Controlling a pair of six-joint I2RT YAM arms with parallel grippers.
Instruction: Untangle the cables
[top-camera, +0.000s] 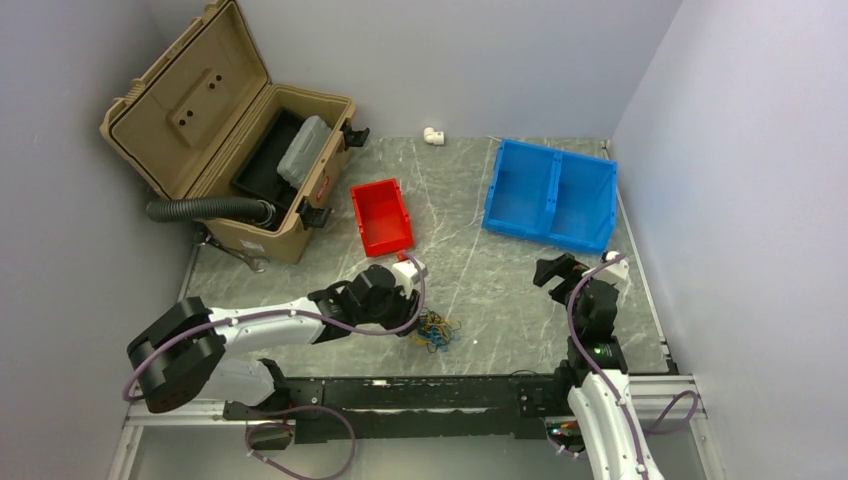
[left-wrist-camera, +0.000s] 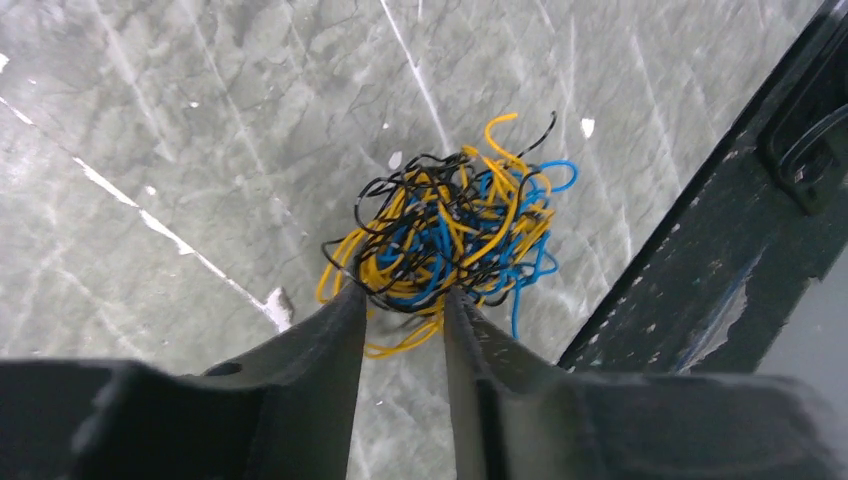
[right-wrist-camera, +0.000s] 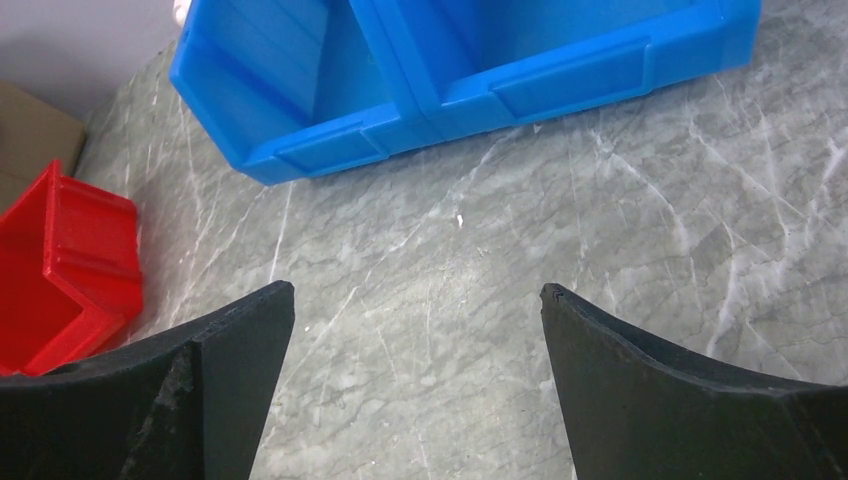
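Observation:
A tangled heap of black, yellow and blue cables (left-wrist-camera: 440, 230) lies on the grey marbled table. In the left wrist view my left gripper reaches the near side of that heap. Its fingers are partly apart, with strands visible in and beyond the gap; nothing looks clamped. From above, the left arm covers part of the cables (top-camera: 437, 331), so contact cannot be made out. My right gripper is wide open and empty, off to the right over bare table.
A red bin (top-camera: 382, 218) stands behind the left arm, and a blue two-part bin (top-camera: 552, 238) at the back right. An open tan case (top-camera: 285, 245) fills the back left. The middle of the table is clear.

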